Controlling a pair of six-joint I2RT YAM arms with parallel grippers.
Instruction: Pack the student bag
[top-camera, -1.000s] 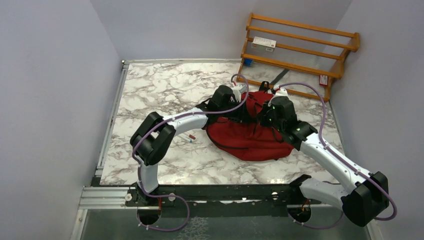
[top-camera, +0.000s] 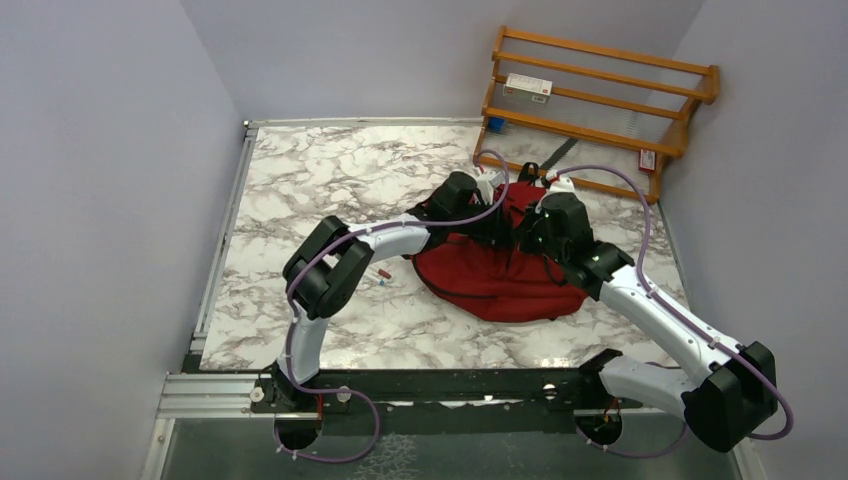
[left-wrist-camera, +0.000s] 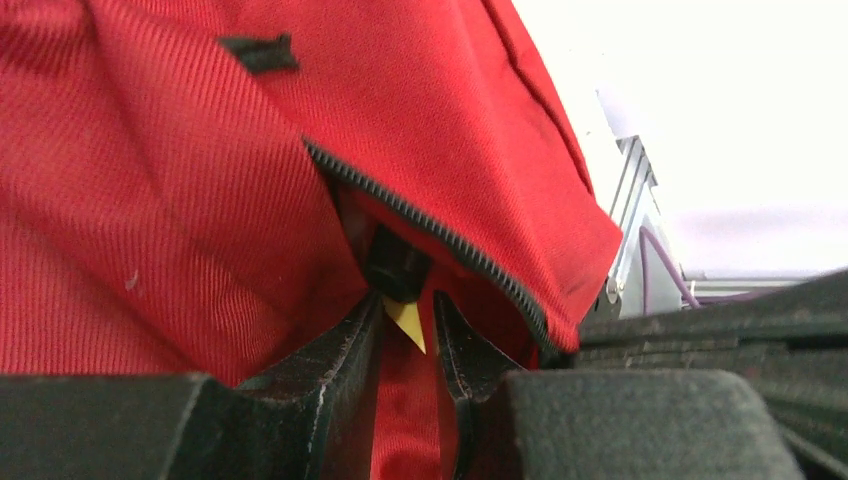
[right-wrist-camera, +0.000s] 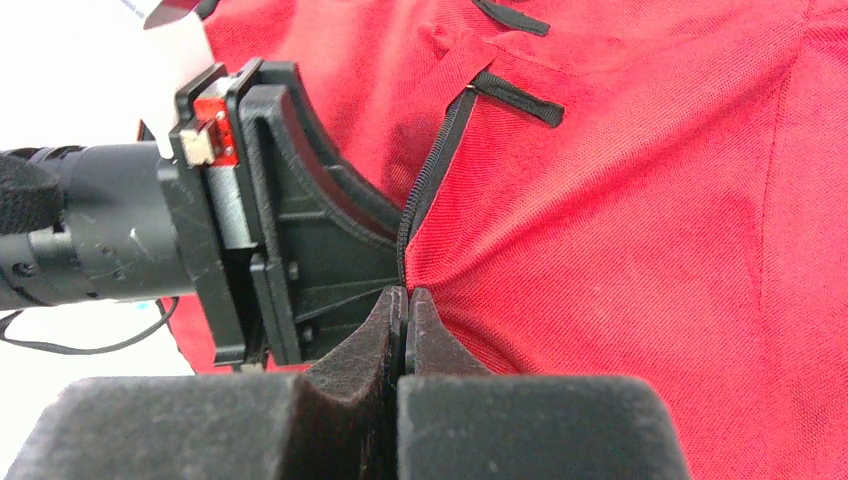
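A red bag (top-camera: 480, 280) lies on the marble table under both grippers. In the left wrist view a zipper (left-wrist-camera: 420, 215) edges an opening, with a black object (left-wrist-camera: 398, 262) and yellow tip (left-wrist-camera: 407, 322) inside. My left gripper has its fingers a little apart at this opening, pointed at that object; whether it grips it is unclear. My right gripper is shut at the edge of the same zipper (right-wrist-camera: 435, 170), apparently pinching the fabric edge. My left gripper's body stands beside it in the right wrist view.
A wooden rack (top-camera: 590, 130) with a white box (top-camera: 527, 88) stands behind the bag. Small pen-like items (top-camera: 383, 272) lie left of the bag. The table's left and back left are otherwise clear.
My left arm has moved to the right, further over the bag. The right arm appears still.
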